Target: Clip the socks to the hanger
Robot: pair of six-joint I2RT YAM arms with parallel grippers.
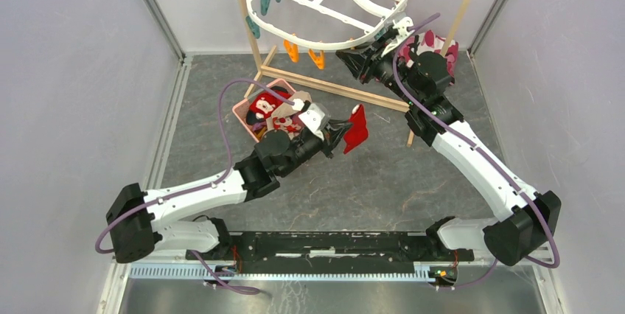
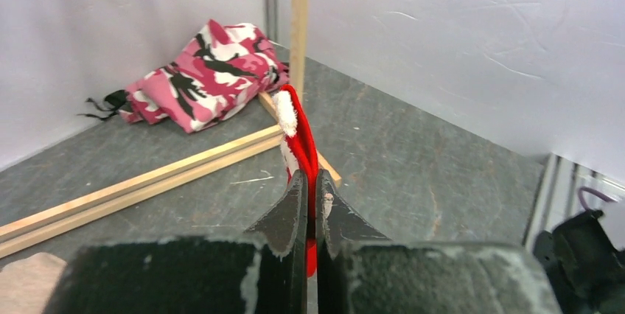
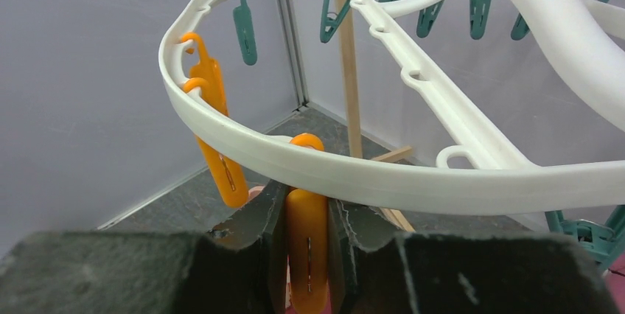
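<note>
A red sock with white patches [image 2: 301, 134] is pinched in my left gripper, its upper part standing above the fingertips; from above, the red cloth [image 1: 356, 130] sticks out past the fingers. The white oval hanger [image 1: 324, 43] is at the top of the top view, with orange and green clips round its rim. My right gripper is shut on an orange clip [image 3: 307, 248] that hangs from the hanger's near rim [image 3: 413, 189]. No sock shows at this clip. Its lower end is cut off by the frame edge.
The pink basket [image 1: 238, 110] of socks lies behind my left arm. A wooden frame [image 1: 324, 87] crosses the floor below the hanger. A pink camouflage bundle [image 2: 210, 78] lies by the back wall. Other orange clips [image 3: 230, 170] hang left of the held one.
</note>
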